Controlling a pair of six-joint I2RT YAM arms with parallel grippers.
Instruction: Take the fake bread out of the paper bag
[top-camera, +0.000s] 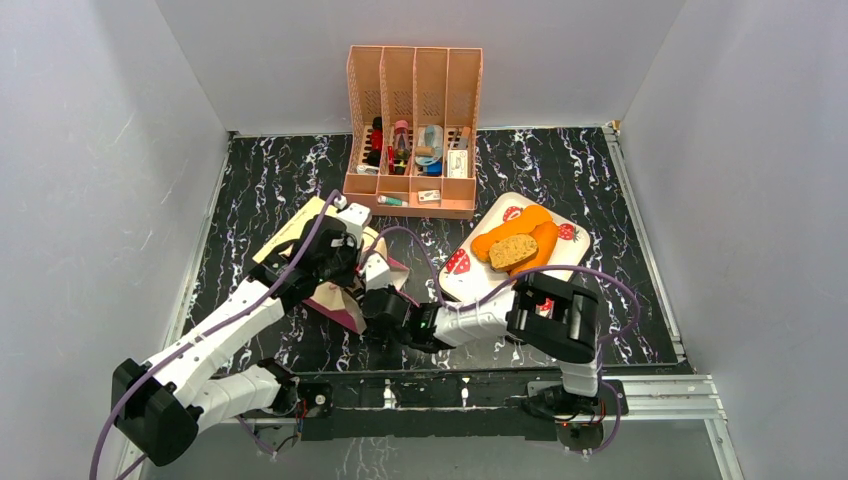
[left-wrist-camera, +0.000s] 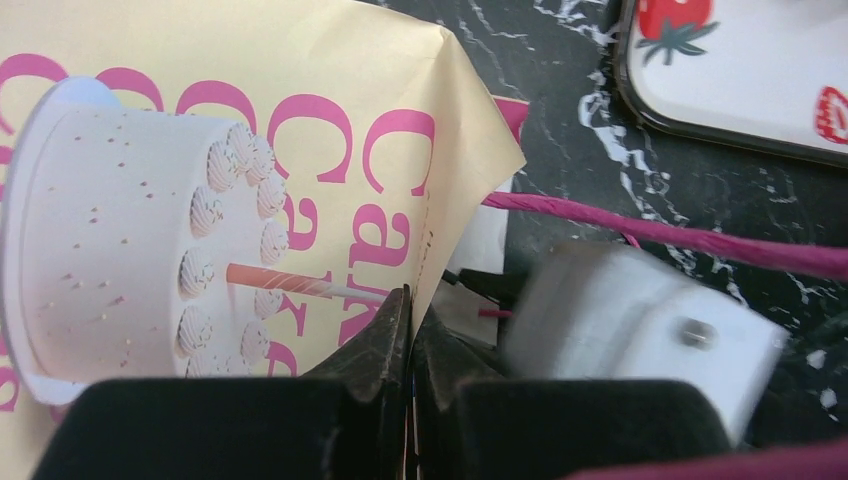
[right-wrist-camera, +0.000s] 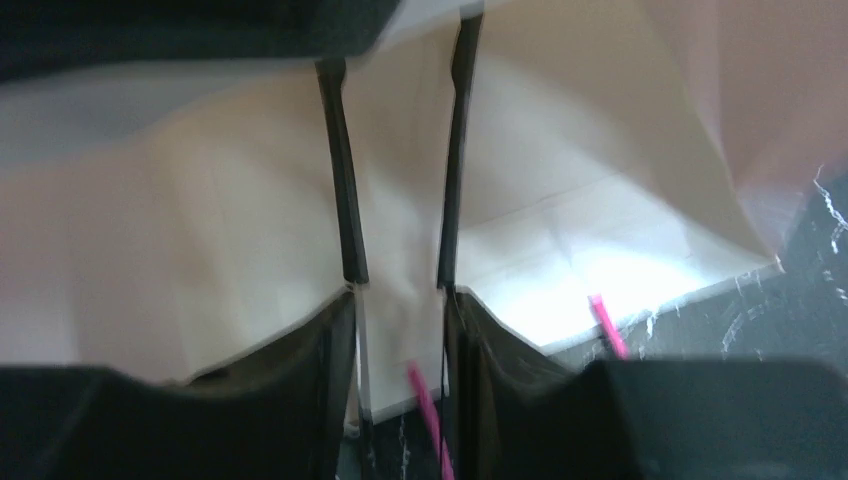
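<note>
The paper bag (top-camera: 285, 225) lies at centre-left, printed with "Cake" and a cake (left-wrist-camera: 110, 250). My left gripper is shut on its creased edge. My right gripper reaches into the pale paper interior of the bag (right-wrist-camera: 560, 140), its long fingers apart, with paper, a bit of pink cord and the dark table visible behind the gap. Orange and brown fake bread (top-camera: 512, 250) rests on the strawberry tray (top-camera: 470, 285) at right; any bread still inside the bag is hidden.
A pink organiser (top-camera: 447, 80) with small items stands at the back centre. Dark marbled table (top-camera: 250, 170) is clear at back left. Both arms crowd the front centre, the right one reaching across in front of the tray.
</note>
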